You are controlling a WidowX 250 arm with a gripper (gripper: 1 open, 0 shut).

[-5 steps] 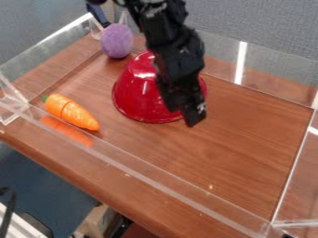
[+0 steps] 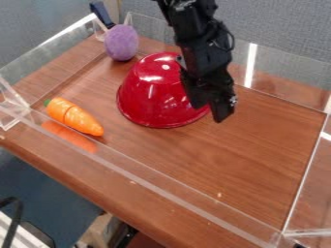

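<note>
My black arm reaches down from the top, its gripper (image 2: 214, 102) hanging at the right edge of a glossy red dome (image 2: 149, 92), which looks like an overturned bowl and is partly hidden behind it. I cannot make out whether the fingers are open or shut, or whether they touch the dome. An orange toy carrot (image 2: 74, 116) lies at the left of the wooden tabletop, and a purple ball (image 2: 122, 42) is at the back left.
A clear low wall (image 2: 155, 167) rings the tabletop. The right and front-right of the board are bare. A dark blue object (image 2: 101, 14) shows behind the ball at the top left.
Over the last second my gripper has moved to the right and slightly up along the red dome. The dome, carrot and ball look unmoved.
</note>
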